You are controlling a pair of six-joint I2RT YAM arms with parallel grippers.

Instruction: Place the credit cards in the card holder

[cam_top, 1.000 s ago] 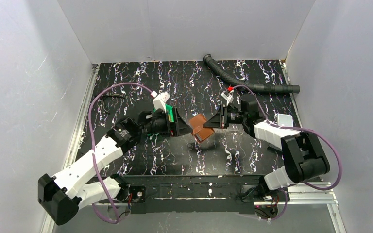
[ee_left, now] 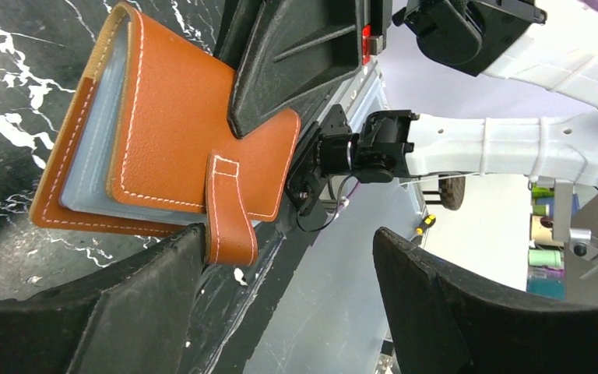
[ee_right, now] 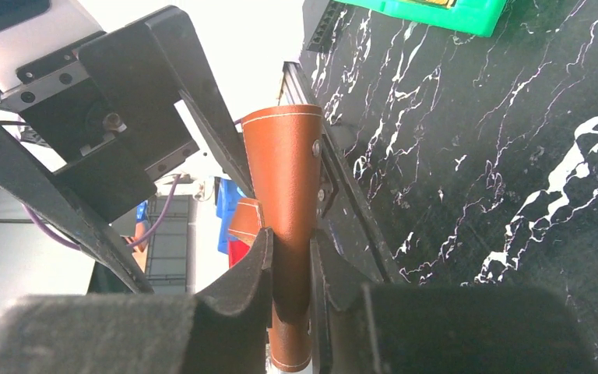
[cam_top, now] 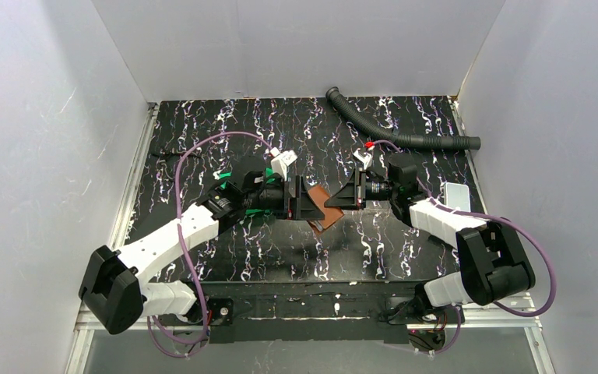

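The orange-brown leather card holder [cam_top: 329, 210] is held up between the two arms, its flap strap [ee_left: 230, 209] hanging loose. Pale translucent inner sleeves [ee_left: 97, 144] show between its covers in the left wrist view. My right gripper is shut on the holder, pinching its covers together. Beside the strap, my left gripper stands open; one fingertip [ee_left: 191, 241] is close to the strap or touching it, which I cannot tell. No credit card can be made out clearly.
A green tray [ee_right: 455, 15] lies on the marbled table, mostly hidden beneath the left arm from above. At the back right runs a black corrugated hose [cam_top: 405, 139]. A white box [cam_top: 457, 196] sits at the right edge. The table's back middle is clear.
The left gripper has moved right, up against the holder, with its arm swinging along. The holder's lower part has shifted slightly; the right gripper keeps its hold while moving up and toward the front.
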